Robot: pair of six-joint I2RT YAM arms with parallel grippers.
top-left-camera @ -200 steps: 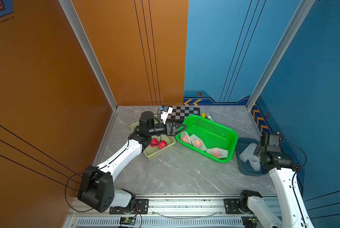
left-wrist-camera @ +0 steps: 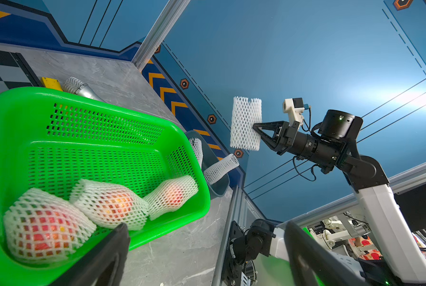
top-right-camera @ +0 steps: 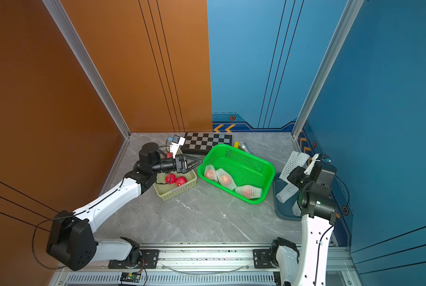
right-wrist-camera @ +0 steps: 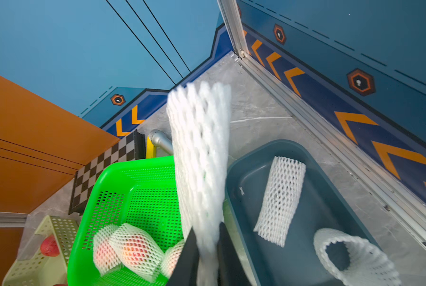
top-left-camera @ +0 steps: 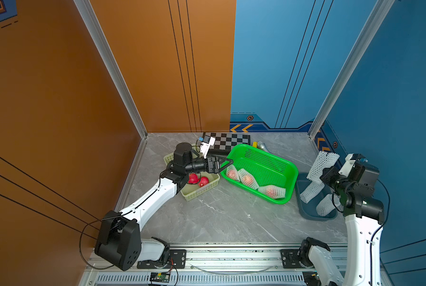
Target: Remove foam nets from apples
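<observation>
My right gripper is shut on a white foam net (left-wrist-camera: pixel 245 124), held up over the dark bin (right-wrist-camera: pixel 251 219), which holds a flat net (right-wrist-camera: pixel 279 200) and a curled one (right-wrist-camera: pixel 346 252). The green basket (top-left-camera: pixel 270 162) holds three netted apples (left-wrist-camera: pixel 113 205) along its front side. My left gripper (top-left-camera: pixel 226 163) stands open with nothing between its fingers at the basket's left end. Bare red apples (top-left-camera: pixel 203 181) lie in the beige basket (top-left-camera: pixel 198 193), partly hidden under the left arm.
A checkered board (top-left-camera: pixel 226 142), a yellow object (top-right-camera: pixel 236 145) and a microphone (left-wrist-camera: pixel 82 89) lie behind the green basket. The table (top-left-camera: pixel 246 224) is clear in front of the baskets. Walls close in at both sides and the back.
My right gripper has risen from inside the dark bin with a foam net in it, uncovering the nets left there. The left arm is practically still.
</observation>
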